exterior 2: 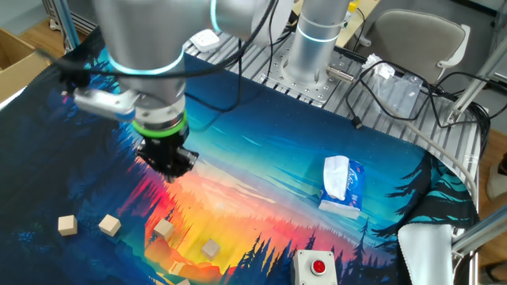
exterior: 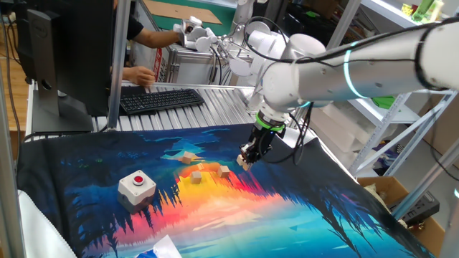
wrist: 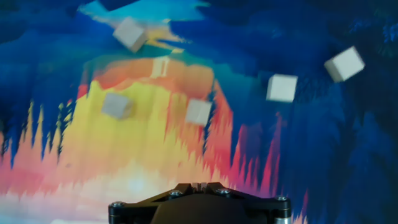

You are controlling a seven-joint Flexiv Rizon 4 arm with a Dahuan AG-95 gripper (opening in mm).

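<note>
Several small pale wooden cubes lie apart on the printed cloth. In the wrist view, one cube (wrist: 130,34) is at the upper left, with a greyer cube (wrist: 116,106) below it. Another cube (wrist: 199,112) sits in the middle, and two more, a cube (wrist: 282,88) and a tilted-looking cube (wrist: 345,64), are to the right. My gripper shows at the bottom edge, its fingertips together and nothing visible between them. From the second exterior view, the gripper (exterior 2: 172,176) hangs above the cloth, away from the cubes.
A white box with a red button (exterior: 137,190) stands on the cloth (exterior: 215,222). A blue tissue pack (exterior 2: 342,188) lies farther along it. Keyboard (exterior: 161,101) and monitor (exterior: 72,64) stand behind. A person's arm (exterior: 161,38) shows beyond the table.
</note>
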